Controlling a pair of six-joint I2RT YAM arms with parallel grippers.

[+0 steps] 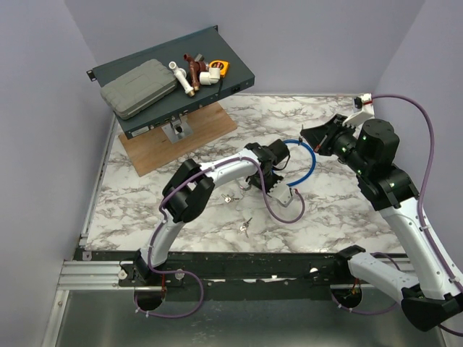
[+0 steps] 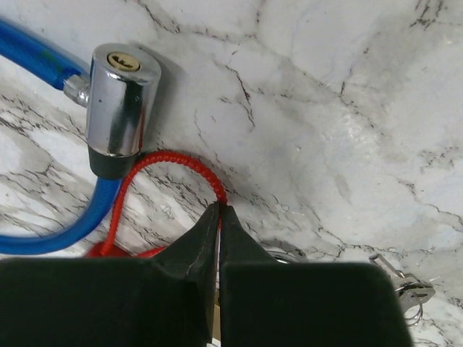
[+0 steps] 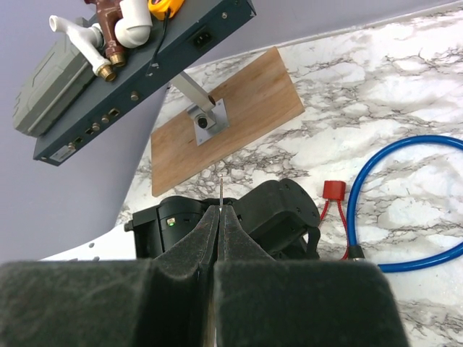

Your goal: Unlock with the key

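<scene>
A blue cable lock (image 2: 37, 52) lies on the marble tabletop. In the left wrist view its silver cylinder (image 2: 119, 108) stands upper left, with a brass keyhole face (image 2: 124, 62) toward the camera. My left gripper is shut, right of and below that cylinder. A red cord (image 2: 173, 157) reaches its fingertips; whether they pinch it is unclear. Up at the right, above the table, my right gripper is shut on a thin metal piece, which looks like a key (image 3: 221, 186) seen edge-on, poking beyond the tips.
Loose small keys (image 2: 412, 293) lie at lower right in the left wrist view. A red lock body (image 3: 334, 190) sits beside the blue cable. At back left, a raised dark shelf (image 1: 235, 69) on a wooden base (image 1: 210, 126) carries a grey case and pipe fittings. The front tabletop is largely clear.
</scene>
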